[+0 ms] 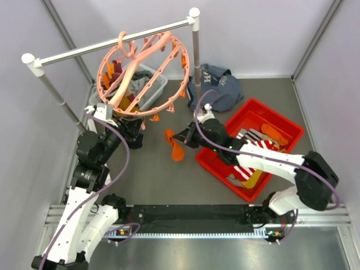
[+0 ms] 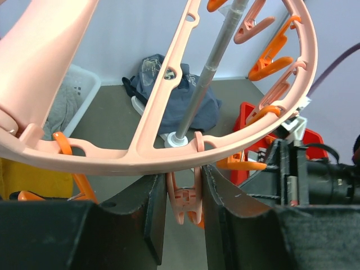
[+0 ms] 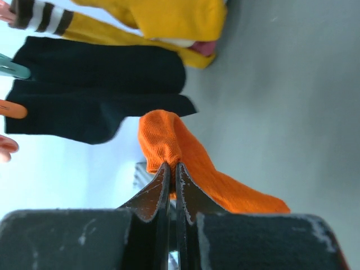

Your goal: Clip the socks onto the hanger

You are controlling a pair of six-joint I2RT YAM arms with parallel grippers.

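Note:
The pink round clip hanger point(image 1: 161, 107) hangs from the metal bar at upper left. My left gripper is shut on a pink clip point(image 2: 185, 203) at the hanger's rim. My right gripper is shut on an orange sock point(image 3: 202, 171), which dangles beside the hanger in the top view. In the right wrist view, black socks point(image 3: 95, 93) and yellow socks point(image 3: 180, 19) hang from clips beyond it.
A red tub point(image 1: 203, 158) with striped and other socks stands at the right. A white basket point(image 1: 154, 93) and a blue-grey garment point(image 1: 219, 90) lie at the back. The floor between hanger and tub is mostly clear.

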